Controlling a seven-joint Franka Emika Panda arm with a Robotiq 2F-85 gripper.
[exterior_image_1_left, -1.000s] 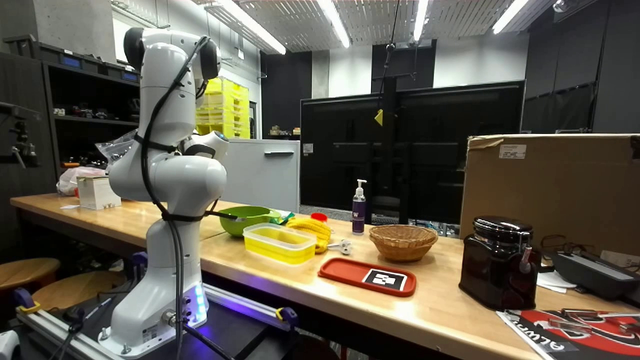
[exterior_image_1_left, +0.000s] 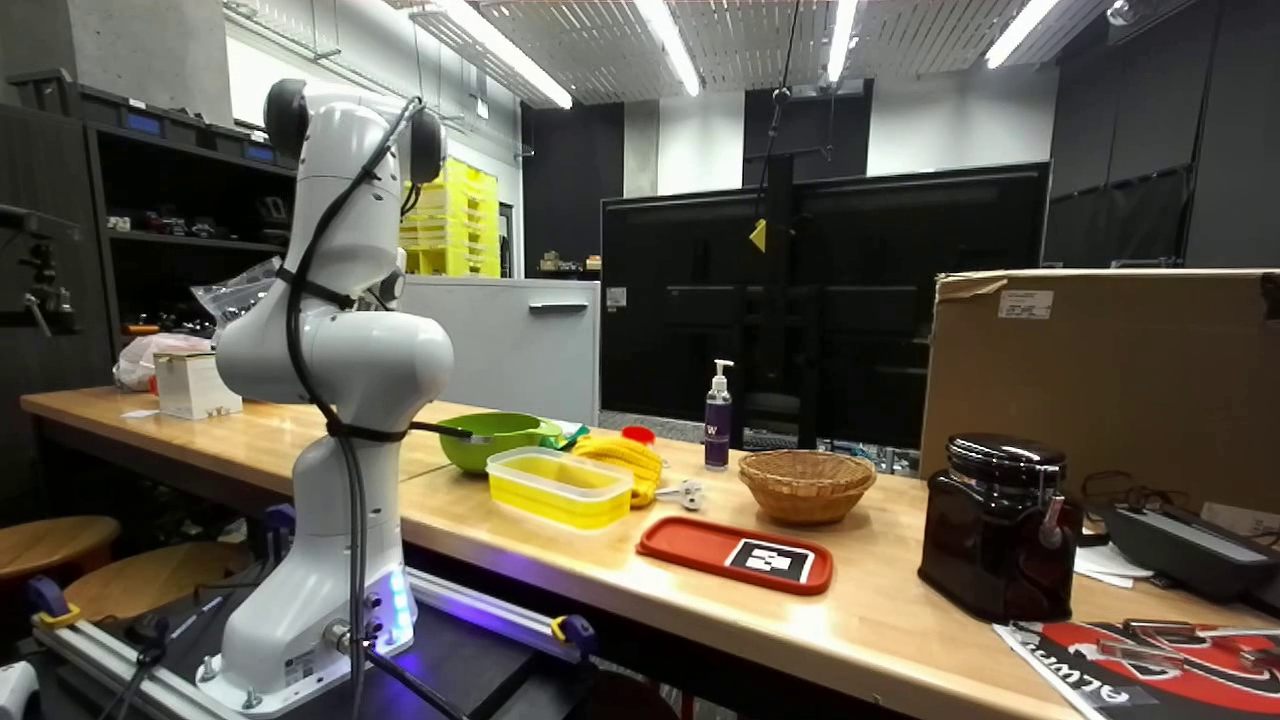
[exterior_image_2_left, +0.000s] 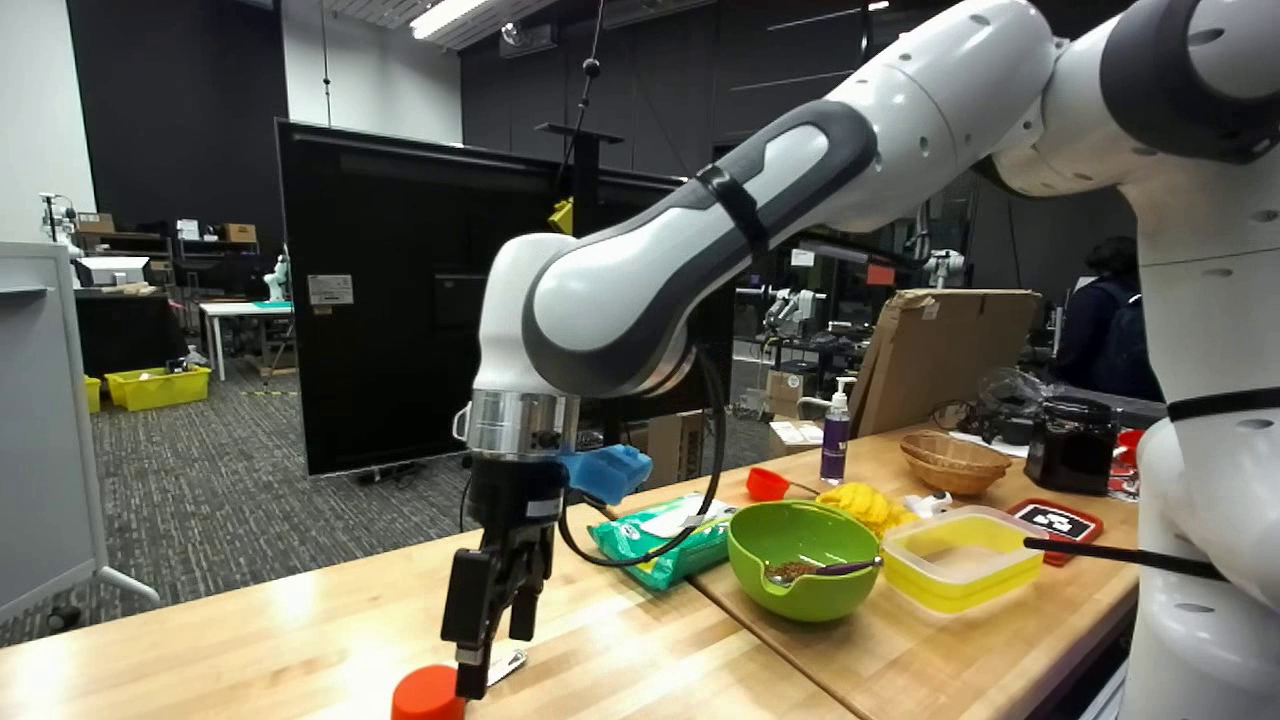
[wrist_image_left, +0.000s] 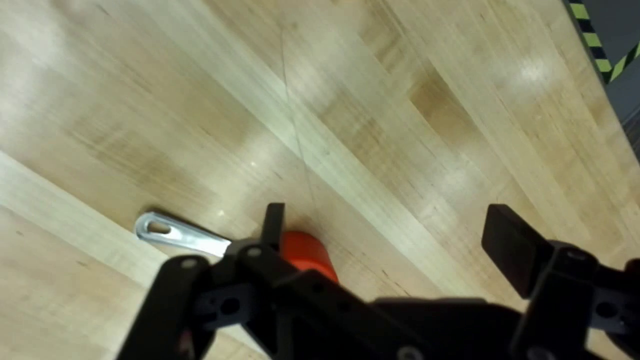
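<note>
My gripper (exterior_image_2_left: 498, 654) points down low over the left part of the table, its fingers wide apart. Near one of its fingers is a red round object (exterior_image_2_left: 428, 694), cut off by the bottom edge of exterior view 2. In the wrist view the red object (wrist_image_left: 307, 253) shows just inside the left finger (wrist_image_left: 274, 227), its lower part covered by the gripper. Only bare wood fills most of the gap between the fingers. A metal handle (wrist_image_left: 180, 234) with a slot lies on the table left of that finger; its other end is hidden.
Toward the robot base stand a green bowl (exterior_image_2_left: 768, 528) with a spoon and brown bits inside, a green packet (exterior_image_2_left: 672, 546) and a yellow container (exterior_image_2_left: 960, 594). Farther along are a wicker basket (exterior_image_1_left: 806, 480), a red tray (exterior_image_1_left: 684, 542) and a dark jar (exterior_image_1_left: 1002, 540). Clear wood surrounds the gripper except for the red object and metal handle.
In exterior view 1 the arm's upper links have shifted slightly right and down. The white wrist part beside the elbow has dropped mostly out of sight behind the arm. The table objects look unmoved.
</note>
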